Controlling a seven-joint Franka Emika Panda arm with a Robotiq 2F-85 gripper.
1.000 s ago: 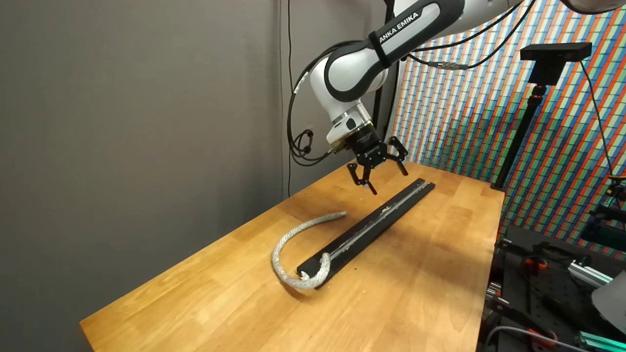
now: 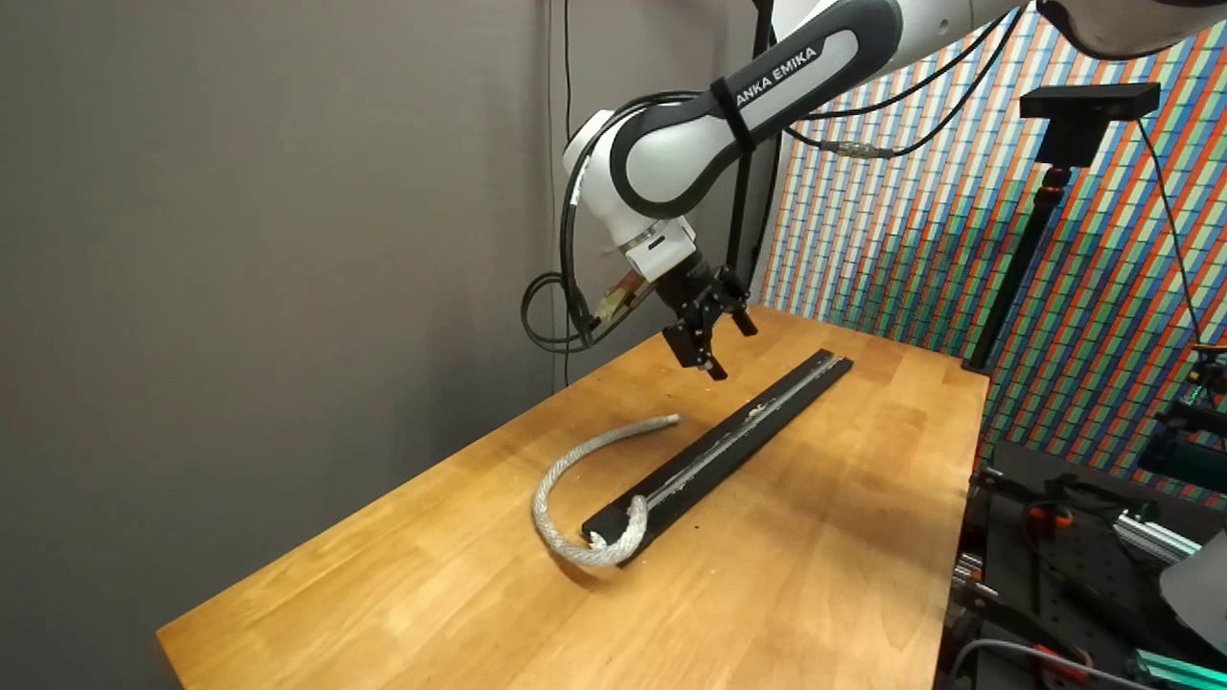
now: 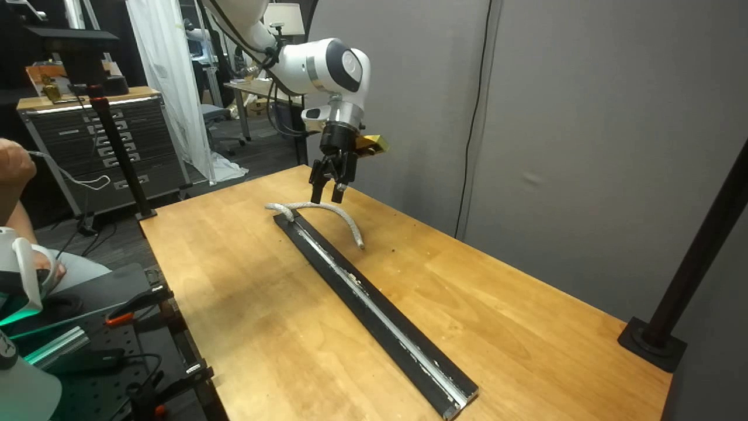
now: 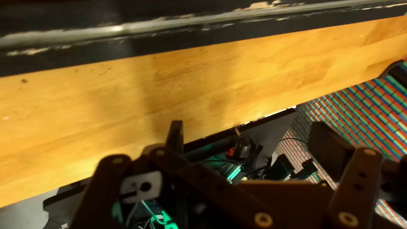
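Note:
A long black bar [image 2: 736, 452] with a pale, worn groove along its length lies flat on the wooden table. A grey braided rope [image 2: 543, 502] curves beside the bar's near end in exterior view 1, with one end over the bar; whether that end sits in the groove I cannot tell. Above the bar's far half hangs my gripper [image 2: 730, 345], pointing down and clear of it. In the wrist view the fingers of my gripper stand apart with nothing between them. Across the top of that view runs the bar [image 4: 171, 44]; the rope is out of sight there.
Bare wood surrounds the bar on the table [image 3: 259, 309]. A black camera post [image 2: 1024, 247] stands at the table's far right corner; another post [image 3: 691, 252] rises at the right in exterior view 2. A grey wall panel [image 2: 345, 287] runs behind the table.
My gripper has shifted slightly left in exterior view 1 and turned about its axis, so its fingers appear closer together from that side. Rope and bar have stayed put.

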